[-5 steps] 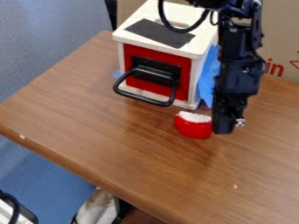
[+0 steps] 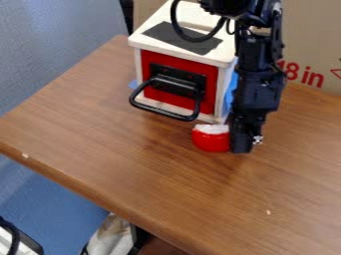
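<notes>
A small red object with a white top (image 2: 210, 139) sits on the wooden table in front of a white and red toy appliance (image 2: 180, 75), which has a black handle on its front. My dark gripper (image 2: 237, 142) is low beside the red object, at its right side, very close to it or touching. Its fingers are dark and seen side-on; whether they are open or shut is unclear.
The wooden table (image 2: 120, 169) is clear at left and front. A cardboard box (image 2: 310, 55) stands behind at the right, and blue material lies beside the appliance. The table's left edge borders a blue-grey surface.
My gripper has moved slightly left toward the red object, which now appears shifted slightly left as well.
</notes>
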